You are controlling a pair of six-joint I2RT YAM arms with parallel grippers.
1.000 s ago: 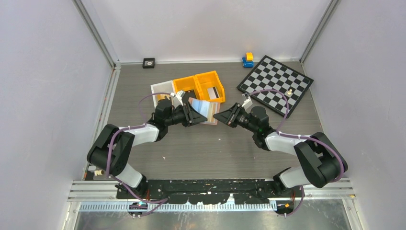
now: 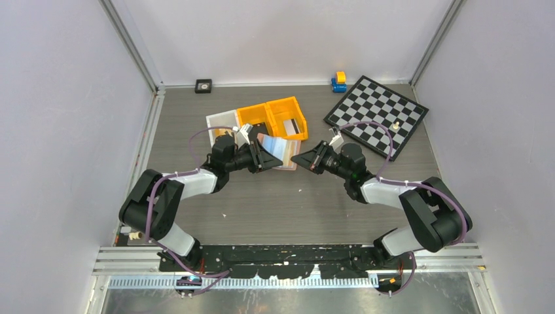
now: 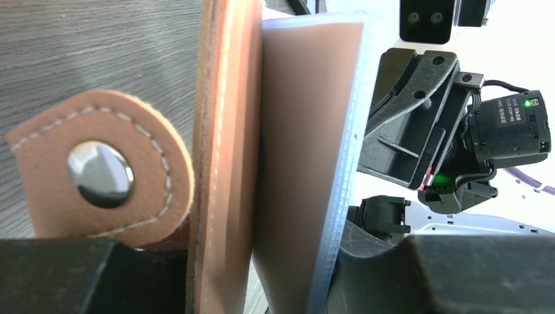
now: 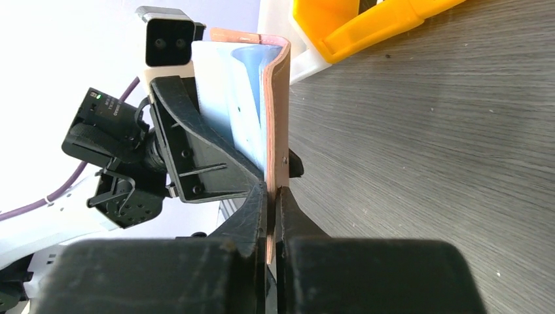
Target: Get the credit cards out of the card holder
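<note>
Between the two arms, the brown leather card holder (image 2: 288, 151) is held up off the table, opened to its clear sleeves. My left gripper (image 2: 280, 164) is shut on it; in the left wrist view the leather cover (image 3: 226, 131) and a bluish-edged clear sleeve (image 3: 314, 131) stand between the fingers. A strap with a metal snap (image 3: 101, 173) hangs loose to one side. From the right, my right gripper is shut on the holder's thin leather edge (image 4: 279, 118). Whether a card is pinched there too cannot be told.
Behind the holder stand orange bins (image 2: 304, 114), with a white and dark card (image 2: 292, 126) in the right one, and a white bin (image 2: 222, 119). A chessboard (image 2: 366, 108) lies at the back right. The table's front middle is clear.
The right arm has shifted very slightly. The left arm and the card holder look the same, with both grippers still at the holder.
</note>
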